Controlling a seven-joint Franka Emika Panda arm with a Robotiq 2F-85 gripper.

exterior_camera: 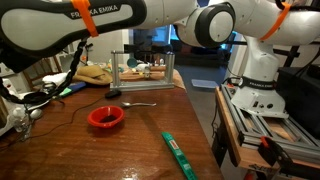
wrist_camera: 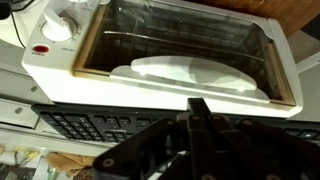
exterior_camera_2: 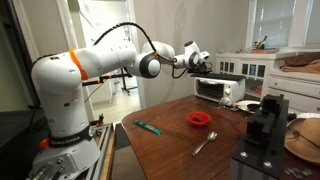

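My gripper appears shut in the wrist view, its dark fingertips close together with nothing showing between them. It lies over the lower edge of a white toaster oven [wrist_camera: 150, 92], which has a dark glass front, a broad white curved piece across it and a knob [wrist_camera: 60, 27] at the left. In exterior view 2 the arm reaches to the back, its hand [exterior_camera_2: 192, 55] above the toaster oven [exterior_camera_2: 215, 90]. Whether the fingers touch the oven cannot be told. The hand is outside exterior view 1.
A red bowl [exterior_camera: 106, 117], a spoon [exterior_camera: 139, 104] and a green marker-like object [exterior_camera: 178, 155] lie on the wooden table [exterior_camera: 90, 155]. A black keyboard [wrist_camera: 90, 123] shows below the oven in the wrist view. A black stand [exterior_camera_2: 262, 130] occupies the right of exterior view 2.
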